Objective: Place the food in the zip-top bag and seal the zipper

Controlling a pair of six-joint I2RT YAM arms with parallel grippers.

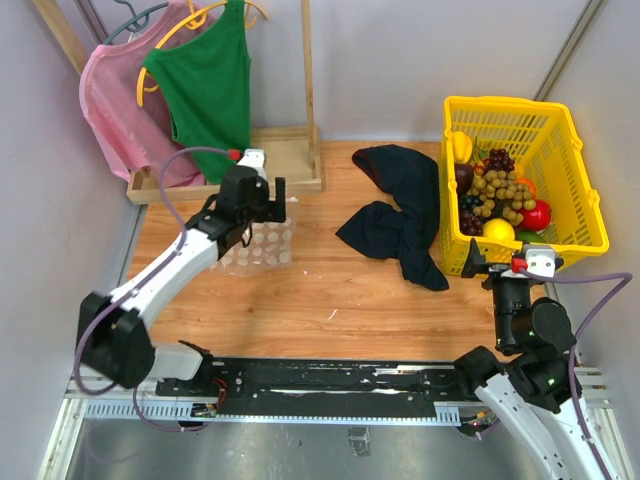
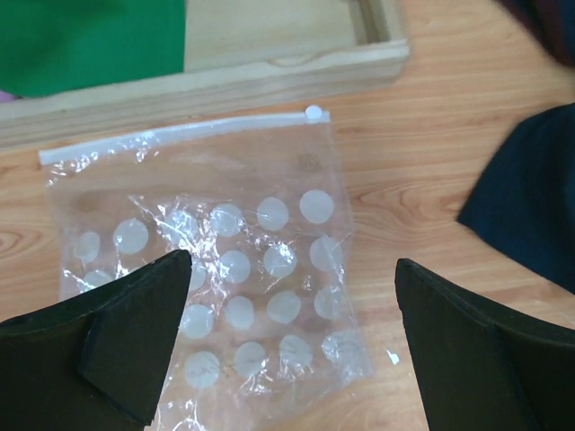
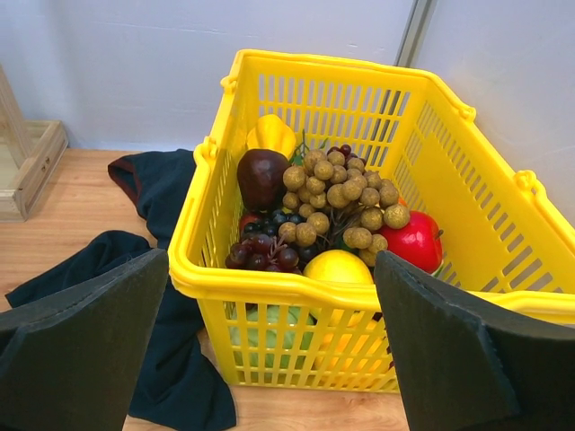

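Note:
A clear zip top bag [image 2: 256, 296] with white dots lies flat on the wood table; its white zipper strip [image 2: 184, 135] runs along the far edge, with the slider [image 2: 314, 112] at the right end. No food shows inside it. Above the bag, my left gripper [image 1: 268, 205] is open and empty, partly covering the bag in the top view. Toy food fills the yellow basket: brownish grapes [image 3: 337, 197], a red fruit [image 3: 413, 242], a yellow fruit [image 3: 338, 268] and a dark purple one [image 3: 262, 179]. At the basket's near side my right gripper [image 1: 512, 262] stands open, nothing between its fingers.
The yellow basket [image 1: 585, 185] stands at the right with high walls. Dark cloth [image 1: 400, 205] lies crumpled beside it. A wooden rack [image 1: 290, 160] with a green top [image 1: 215, 95] and a pink top [image 1: 120, 100] borders the bag at the back. The table's middle front is clear.

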